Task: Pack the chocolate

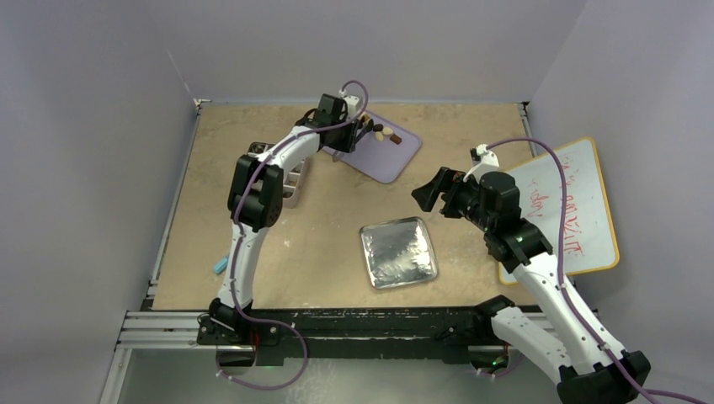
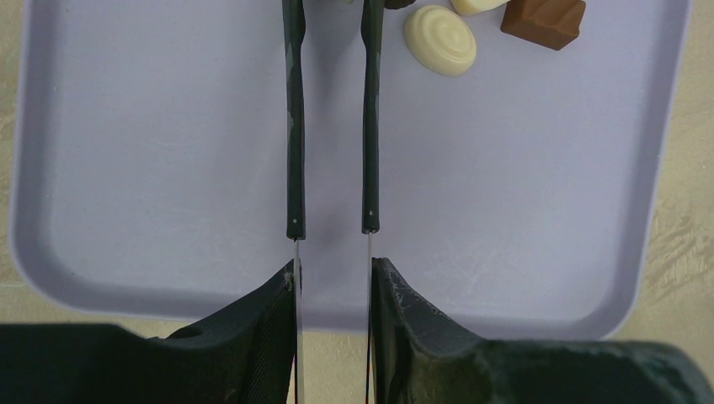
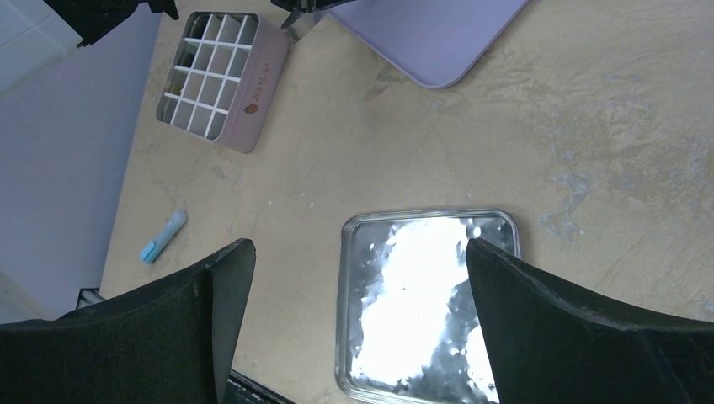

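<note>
My left gripper reaches over the lilac tray (image 2: 168,168), holding tongs, their two long dark arms part open, their upper ends at pieces cut off by the frame edge. A round cream chocolate (image 2: 439,40), a brown square chocolate (image 2: 543,21) and another cream piece (image 2: 476,3) lie beside them; a dark piece shows partly. The pink compartment box (image 3: 258,93) sits left of the tray, partly under the left arm in the top view. My right gripper (image 1: 438,192) hangs open above the table, empty.
A metal tray (image 1: 398,252) lies at the front middle. A whiteboard (image 1: 589,202) stands on the right. A small blue object (image 3: 164,236) lies at the left front. The middle of the table is clear.
</note>
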